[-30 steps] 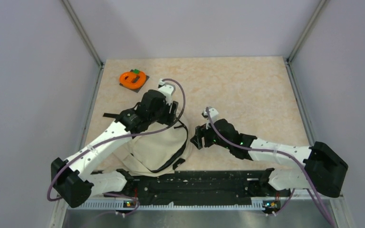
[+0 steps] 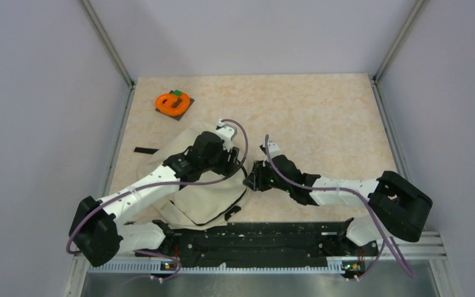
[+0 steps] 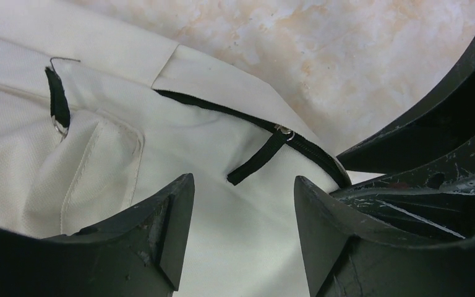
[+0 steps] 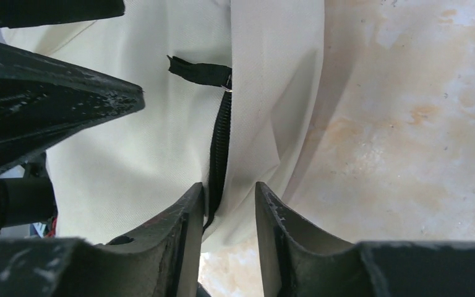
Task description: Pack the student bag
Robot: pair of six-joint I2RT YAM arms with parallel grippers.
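Note:
The cream-coloured student bag (image 2: 192,201) lies flat at the left of the table, its dark zipper running along the right side. Over that side hangs my left gripper, open and empty, with a black zipper pull (image 3: 258,159) beyond its fingertips. My right gripper is at the bag's right edge, its fingers partly open. A fold of cream fabric beside the zipper (image 4: 221,139) runs down between its fingers, which do not look closed on it. Part of the bag is hidden under the left arm.
An orange ring-shaped item (image 2: 173,104) with a green top lies on a dark square at the back left. A black strap (image 2: 145,150) sticks out on the bag's left. The two grippers are close together. The table's right and back (image 2: 321,117) are otherwise clear.
The left gripper has come forward and slightly right over the bag. The right forearm has swung towards the back, its gripper staying at the bag's right edge. The bag's right edge has shifted slightly.

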